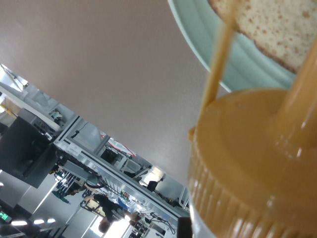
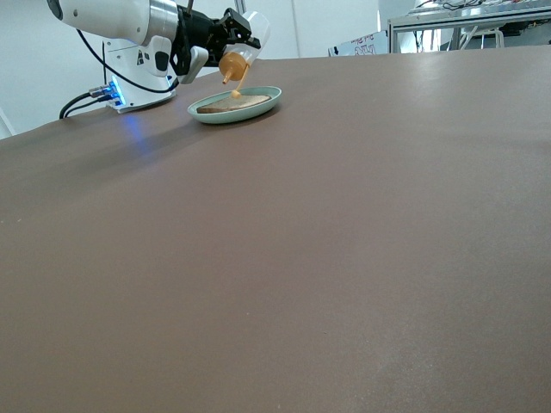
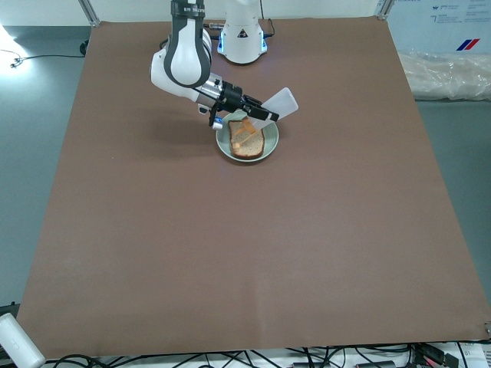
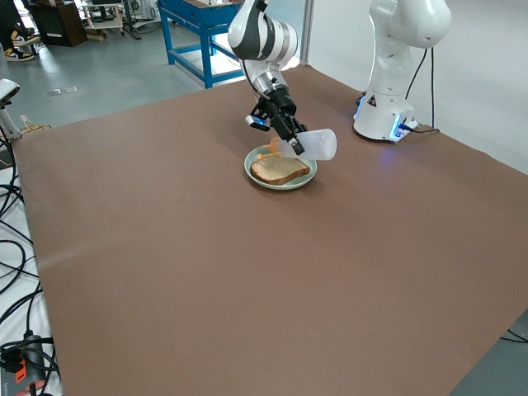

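Note:
My gripper (image 4: 290, 136) is shut on a translucent squeeze bottle (image 4: 318, 145), held tilted over a green plate (image 2: 200, 114) holding a slice of bread (image 4: 279, 172). The bottle's orange cap (image 1: 247, 163) and nozzle point down toward the bread. An orange-tan cap strap hangs from the cap over the bread, seen in the top view and blurred in the wrist view. In the left view the bottle (image 3: 281, 103) and cap partly cover the bread's upper part.
The brown table (image 3: 253, 245) is clear apart from the plate and the white robot base (image 4: 381, 115) at the back. Cables lie along the table's outer edge.

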